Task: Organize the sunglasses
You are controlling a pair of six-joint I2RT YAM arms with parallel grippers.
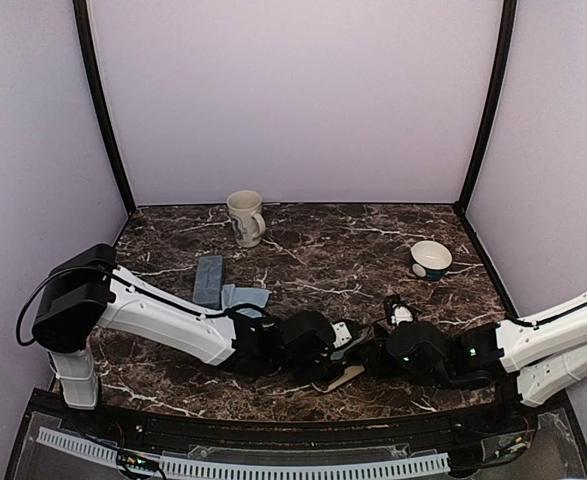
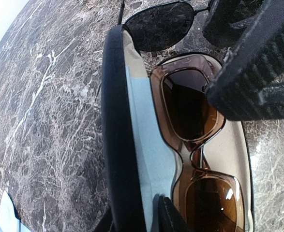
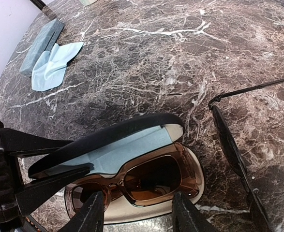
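Brown sunglasses [image 2: 200,203] [image 3: 151,176] lie in an open case with a pale lining [image 3: 122,212] and a light blue cloth [image 2: 149,145]. My left gripper [image 1: 328,370] is shut on the case's dark lid [image 3: 108,135], seen at the left in the right wrist view. My right gripper, part open, is over the case's near side, its fingertips low in its own view. Black sunglasses [image 2: 158,26] [image 3: 233,150] lie beside the case.
A mug [image 1: 243,218] stands at the back, a bowl [image 1: 430,262] at the right rear. A grey-blue block [image 1: 209,280] and a loose blue cloth [image 3: 52,70] lie at the left. The middle rear is clear.
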